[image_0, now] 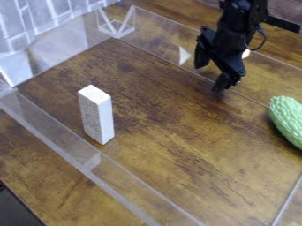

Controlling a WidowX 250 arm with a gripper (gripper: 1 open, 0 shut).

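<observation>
The black gripper (pixel 215 69) is at the upper right of the camera view, angled downward near the back clear wall. Its fingers are dark and overlap, so whether they are open or shut is unclear. A white speckled block (pixel 95 115) stands upright on the wooden table (pixel 141 168) at the left. A light green, bumpy object (pixel 287 121) lies at the right edge, partly out of frame, below and right of the gripper.
Clear plastic walls (pixel 141 204) border the work area. The middle of the table is bare. A pale patterned cloth (pixel 35 26) is at the upper left.
</observation>
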